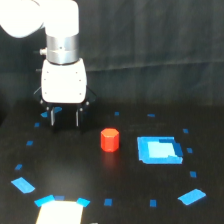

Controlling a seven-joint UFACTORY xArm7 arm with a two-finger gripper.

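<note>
A red block [110, 140] with a hexagonal outline sits on the black table, near the middle of the camera view. My gripper [66, 119] hangs to the left of the block and farther back. Its two dark fingers stand apart, with nothing visible between them, and they do not touch the block. The height of the fingertips above the table is hard to judge.
To the right of the block lies a blue square tray [142, 160] with a white patch inside. Blue tape pieces [22, 185] mark the table. A pale object [60, 213] is cut off at the bottom edge. Black table surrounds the block.
</note>
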